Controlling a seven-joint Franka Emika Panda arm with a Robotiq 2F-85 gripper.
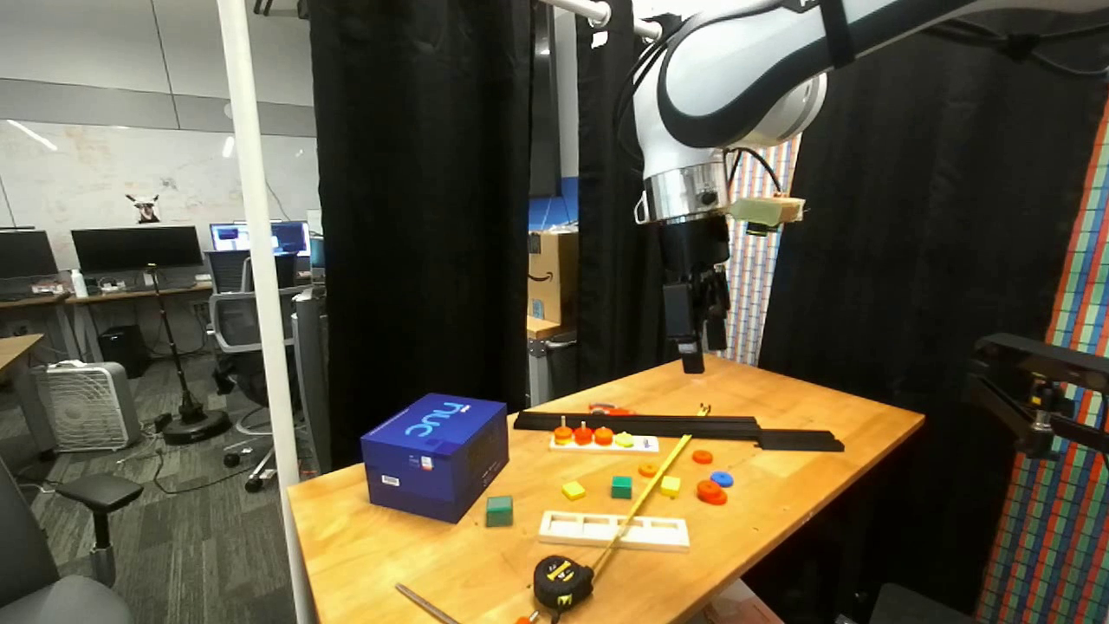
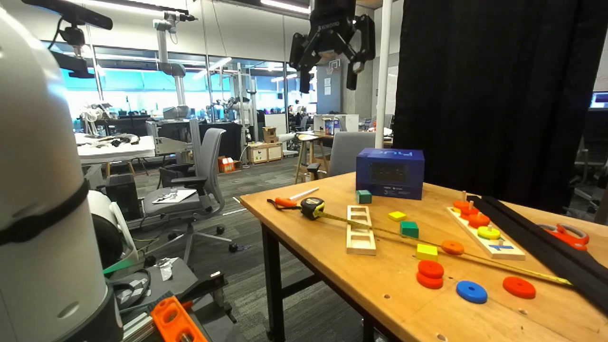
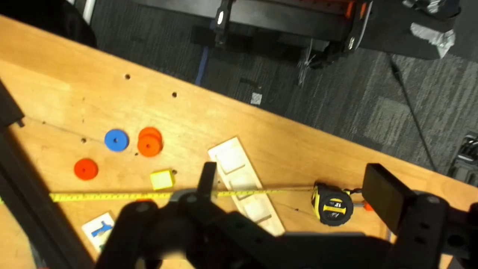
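Observation:
High over the wooden table, my gripper hangs open with nothing between its fingers; the wrist view shows the gripper with its fingers wide apart. Below it lies a pale wooden frame with square slots, crossed by the yellow tape of a tape measure. Loose pieces are spread around: a blue ring, stacked red rings, a single red ring and a yellow block. Green blocks and a peg board carrying rings also stand on the table.
A blue box stands at the table's left end in exterior view 1. Long black strips lie across the far part, near red-handled scissors. An orange-handled screwdriver is beside the tape measure. The table's near right edge is bare.

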